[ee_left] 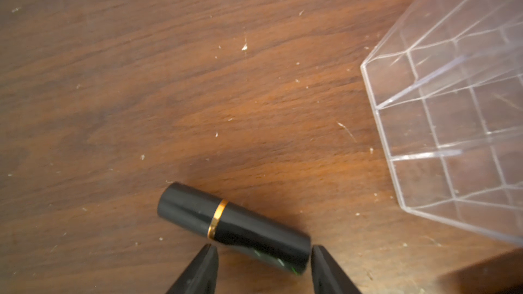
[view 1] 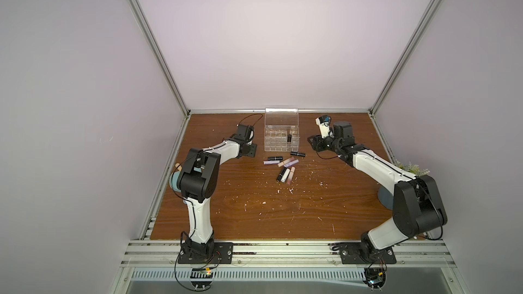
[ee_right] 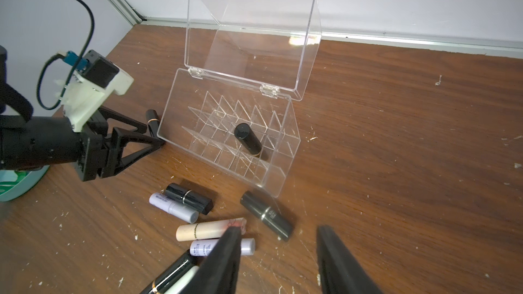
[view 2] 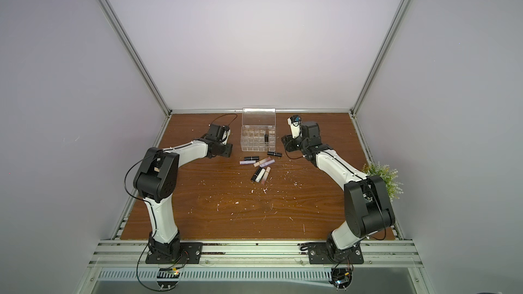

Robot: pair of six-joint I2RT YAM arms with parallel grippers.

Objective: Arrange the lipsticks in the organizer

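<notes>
The clear organizer (ee_right: 228, 168) stands with its lid up at the back centre; a black lipstick (ee_right: 248, 138) is upright in one compartment. To its left, a black lipstick with a gold band (ee_left: 256, 234) lies on the table. My left gripper is part open above that lipstick's lower end, its fingers on either side in the left wrist view; contact cannot be told. On the right, my right gripper hangs part open over the table with nothing between its fingers. In front of the organizer lies another black lipstick (ee_right: 267, 215).
More lipsticks lie in front of the organizer, among them a lilac tube (ee_right: 173, 207), a beige tube (ee_right: 211, 229) and a black one (ee_right: 189, 198). A teal bowl (view 1: 175, 181) sits at the left edge, a potted plant (view 2: 384, 177) at the right. The front table is clear except for scraps.
</notes>
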